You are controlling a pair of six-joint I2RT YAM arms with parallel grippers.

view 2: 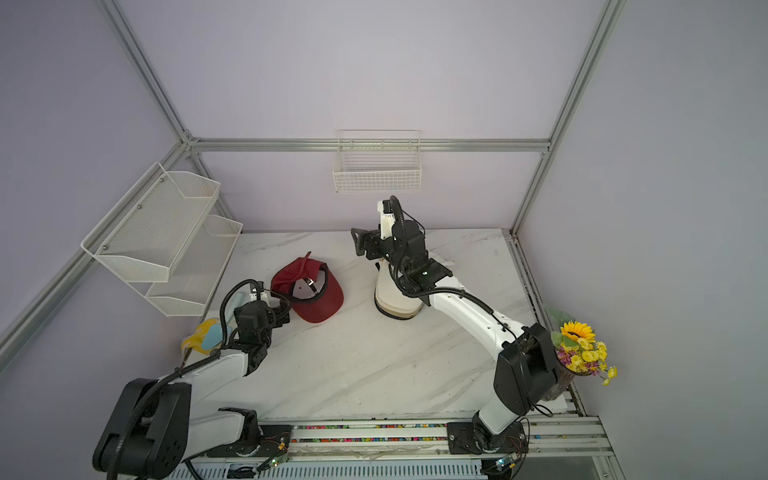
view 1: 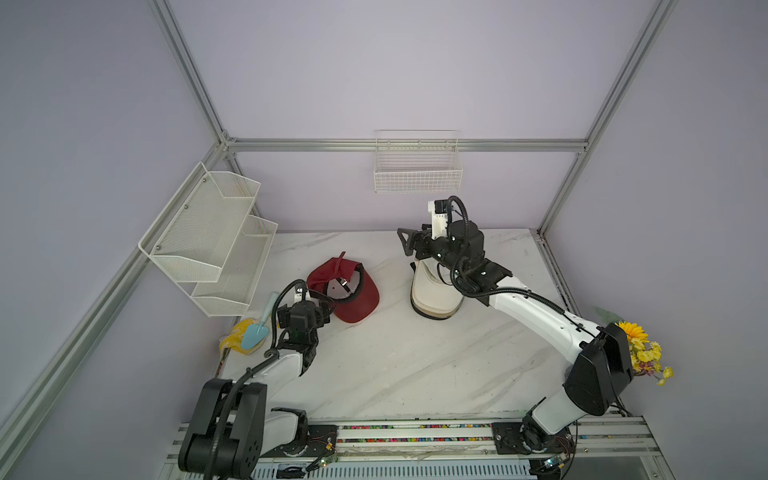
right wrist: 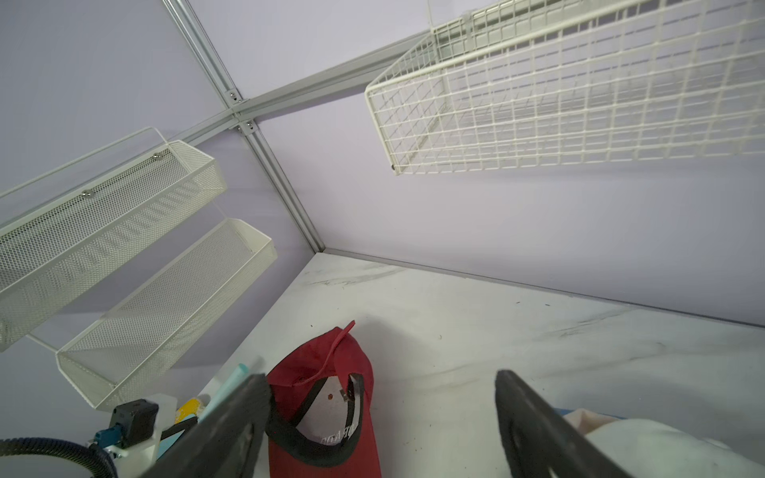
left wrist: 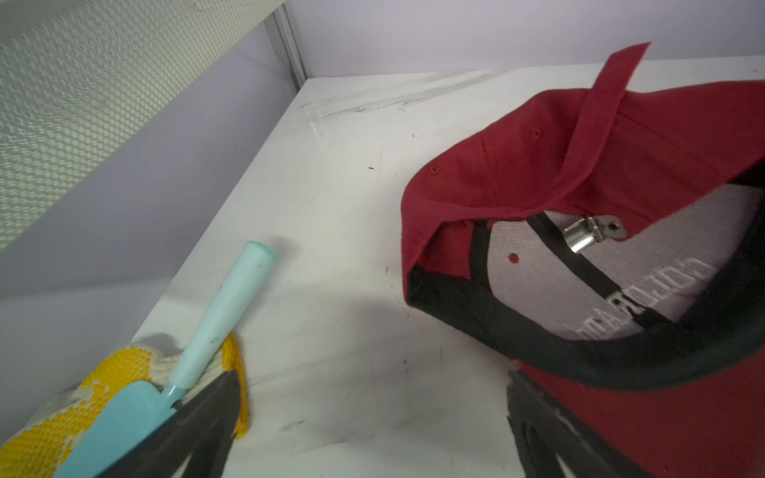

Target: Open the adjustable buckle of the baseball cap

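The red baseball cap (view 1: 365, 301) lies upside down on the left of the table, its hollow facing up and its brim toward the front right. In the left wrist view its strap (left wrist: 594, 131) hangs loose, sticking up past the back edge, and the metal buckle (left wrist: 585, 232) rests over the grey lining, apart from the strap's free end. My left gripper stands open at the cap's left, nothing between its fingers. Well to the right and raised, above the white cap, is my right gripper, its fingers apart with nothing held.
A white cap (view 1: 436, 297) sits under my right arm. A light-blue shovel (left wrist: 219, 314) and a yellow cloth (left wrist: 119, 366) lie at the table's left edge. White wire shelves (view 1: 232, 264) hang on the left. The front middle is clear; flowers (view 1: 640, 348) stand at the right.
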